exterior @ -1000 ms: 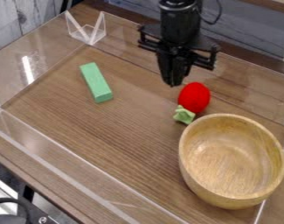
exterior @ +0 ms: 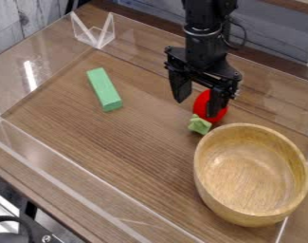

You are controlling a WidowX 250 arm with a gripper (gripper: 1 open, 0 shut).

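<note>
My black gripper [exterior: 201, 93] hangs low at the upper middle, its fingers apart and straddling a red round object [exterior: 210, 106], which it partly hides. A small green piece [exterior: 199, 123] pokes out below the red object. Whether the fingers touch the red object cannot be told.
A large tan bowl [exterior: 248, 190] fills the lower right, close below the red object. A green block [exterior: 104, 89] lies at the left. A clear wire-like rack [exterior: 93, 28] stands at the back left. The middle-left of the wooden surface is clear.
The gripper has come down and toward the viewer, onto the red object, which now shows less behind it. The bowl and green block have not moved.
</note>
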